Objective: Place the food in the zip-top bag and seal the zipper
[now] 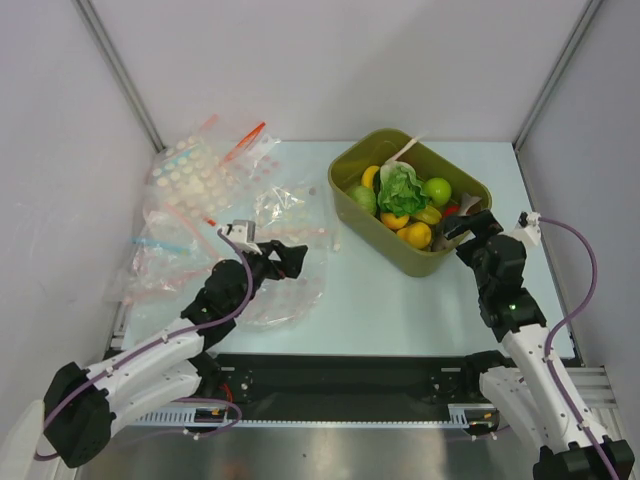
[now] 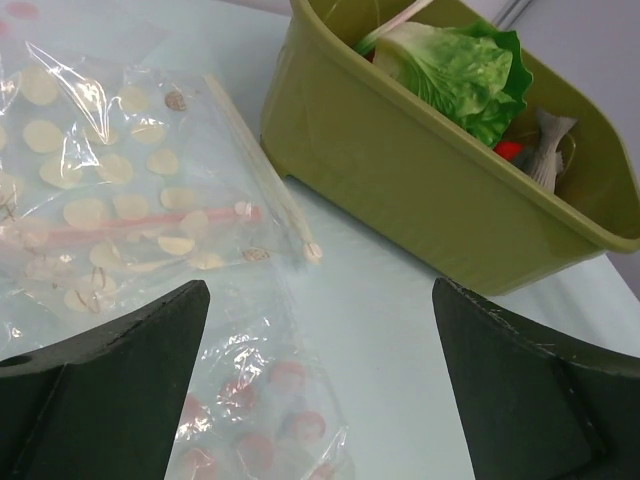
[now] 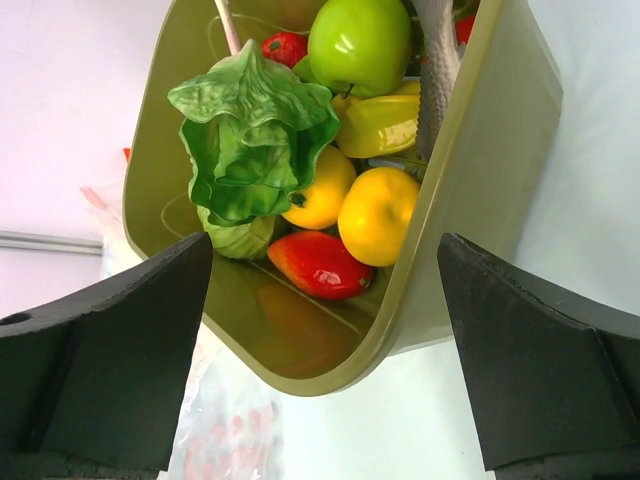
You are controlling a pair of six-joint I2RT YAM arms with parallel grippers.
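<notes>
An olive-green bin (image 1: 385, 235) on the right half of the table holds food: lettuce (image 3: 250, 140), a green apple (image 3: 358, 45), yellow fruits (image 3: 380, 215), a red fruit (image 3: 318, 262) and more. Clear zip bags (image 1: 190, 170) lie flat and overlapping on the left and middle of the table; one (image 2: 130, 200) is beside the bin in the left wrist view. My left gripper (image 1: 280, 262) stands open above the bags, nothing between its fingers. My right gripper (image 1: 468, 228) is open over the bin's right front rim (image 3: 390, 340), holding nothing.
Bare table (image 1: 390, 320) shows in front of the bin and along its right side. White walls enclose the back and sides. A dark rail runs along the table's front edge.
</notes>
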